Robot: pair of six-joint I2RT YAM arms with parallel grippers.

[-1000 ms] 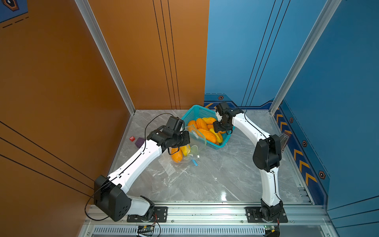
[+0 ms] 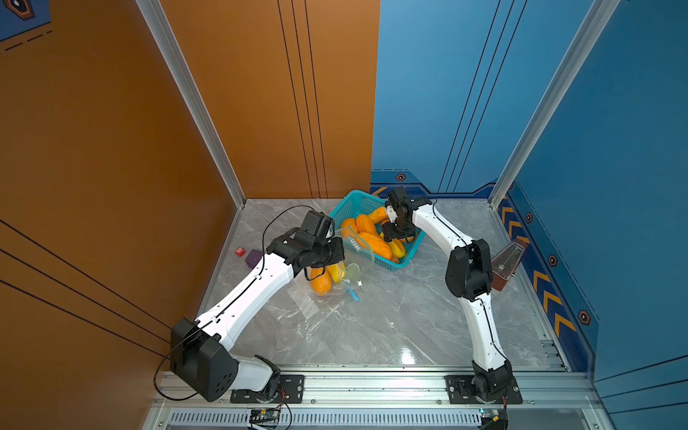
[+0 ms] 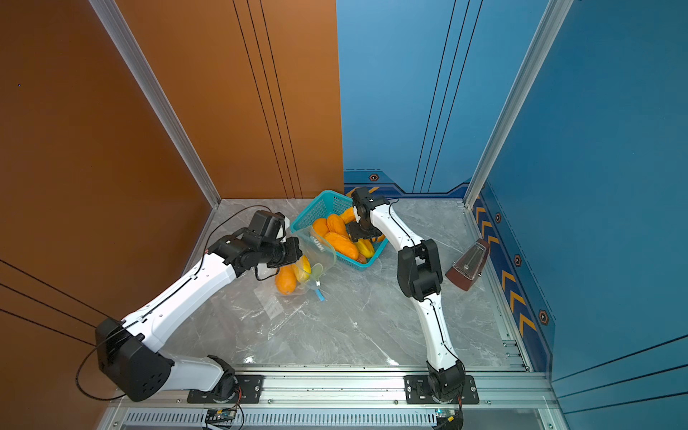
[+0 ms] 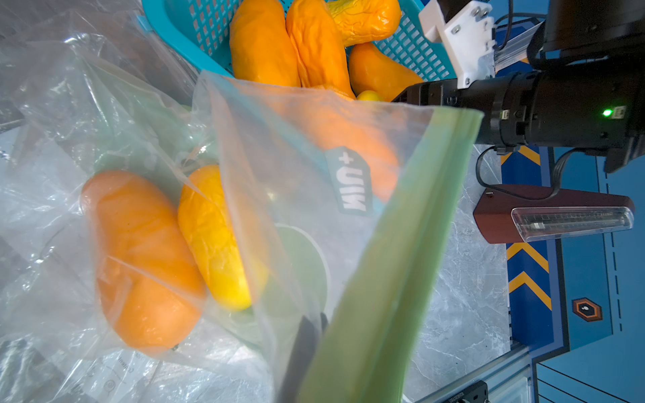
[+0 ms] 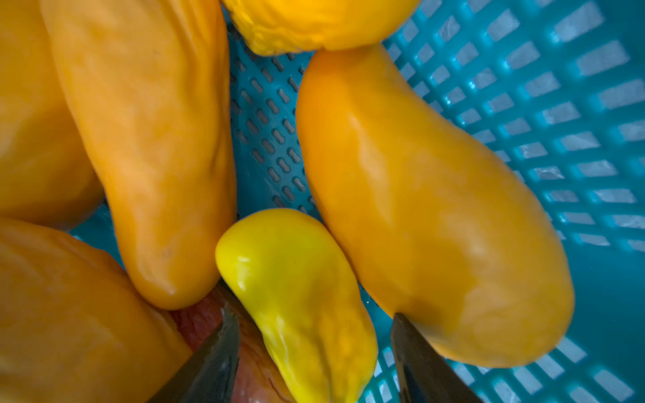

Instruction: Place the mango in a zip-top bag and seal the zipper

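Note:
The clear zip top bag has its green-edged mouth raised from the table, and my left gripper is shut on it; a dark finger shows through the film. Inside the bag lie an orange mango and a yellow one. Over the turquoise basket, my right gripper points down, partly open. Its fingers stand on either side of a small yellow mango; contact cannot be told. A larger orange mango lies just right of it.
Several more mangoes crowd the basket's left side, including an orange one. A brown box with a clear cover stands at the right. A red cube and purple block lie at the left. The front table is clear.
My right arm has swung leftward, bringing its gripper slightly left over the basket. The left arm and the bag have stayed in place.

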